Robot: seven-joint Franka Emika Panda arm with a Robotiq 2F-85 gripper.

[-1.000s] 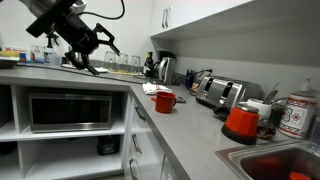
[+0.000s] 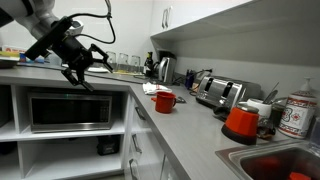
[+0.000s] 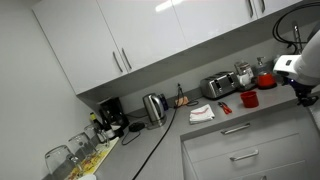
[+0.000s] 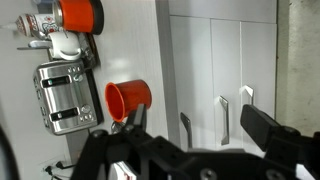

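Note:
My gripper (image 2: 97,72) is open with nothing between its fingers, raised in the air off the counter's edge in exterior view 1. In the wrist view its two dark fingers (image 4: 257,122) stand wide apart, above the drawer fronts. A red mug (image 4: 124,99) rests on the counter near its edge, left of the gripper and clear of it. The same mug (image 2: 165,102) shows its handle in exterior view 1, and the mug (image 3: 250,99) also appears in exterior view 2.
A silver toaster (image 2: 218,92) and an orange-red kettle (image 2: 241,122) stand along the counter, with a white bottle (image 2: 296,115) and a sink (image 2: 270,162) beyond. A white cloth (image 3: 202,113) lies near the mug. Several glasses (image 2: 122,62) stand at the back. Cabinet handles (image 4: 223,117) stick out below.
My gripper has come down and shifted left in exterior view 1. It stays open. The mug and other counter items have not moved.

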